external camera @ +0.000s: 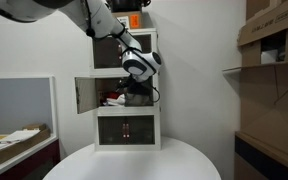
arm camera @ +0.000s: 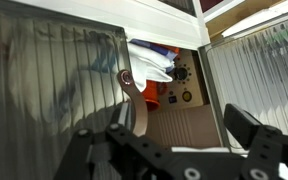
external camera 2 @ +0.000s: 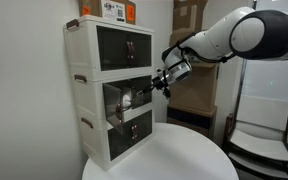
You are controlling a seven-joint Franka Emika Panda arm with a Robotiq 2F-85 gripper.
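A white cabinet (external camera: 109,73) with dark translucent doors stands on the round white table. One middle-tier door (external camera: 86,94) is swung outward on the left in exterior view 1. My gripper is open in front of that tier, with its fingers apart at the bottom of the wrist view. The brown handle (arm camera: 134,98) of a translucent door (arm camera: 54,95) lies ahead of the left finger; whether they touch, I cannot tell. Past that door's edge, a white cloth (arm camera: 151,66) and an orange-red item (arm camera: 151,95) show inside. Another ribbed translucent panel (arm camera: 269,75) is at right.
Boxes (external camera 2: 109,10) sit on top of the cabinet. Cardboard shelving (external camera: 271,90) is to the right, and an open carton (external camera: 14,146) rests on a side table at left. The round table (external camera: 134,165) is bare in front of the cabinet.
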